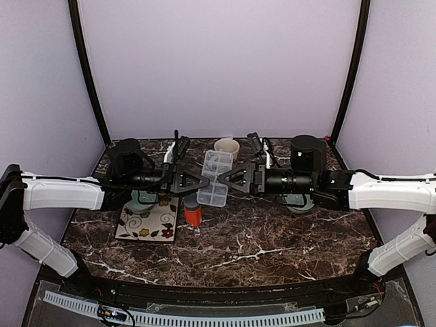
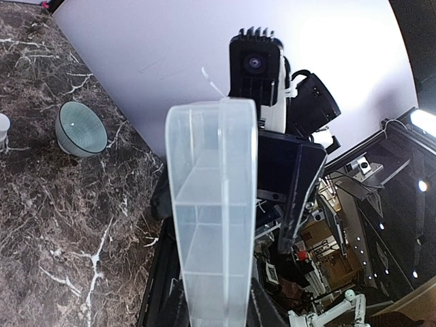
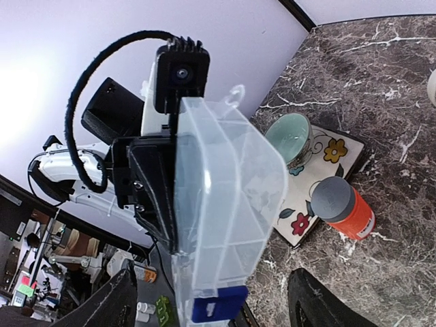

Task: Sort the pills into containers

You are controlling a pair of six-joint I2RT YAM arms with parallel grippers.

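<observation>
A clear plastic compartment box (image 1: pixel 214 195) is held up off the table between my two grippers. My left gripper is shut on it; in the left wrist view the box rises from between the fingers, its dividers visible. The right gripper stands open, a finger on each side of the box's near end, where a blue piece (image 3: pixel 219 304) shows. Gaps remain between those fingers and the box. An orange bottle with a grey lid (image 3: pixel 346 208) stands on the table below. I can make out no pills in any view.
A flowered tray (image 1: pixel 146 232) lies at the left with a pale green bowl (image 3: pixel 289 138) on it. Behind the box is a white cup (image 1: pixel 227 145). Another bowl stands at the right, partly under my right arm. The front of the table is clear.
</observation>
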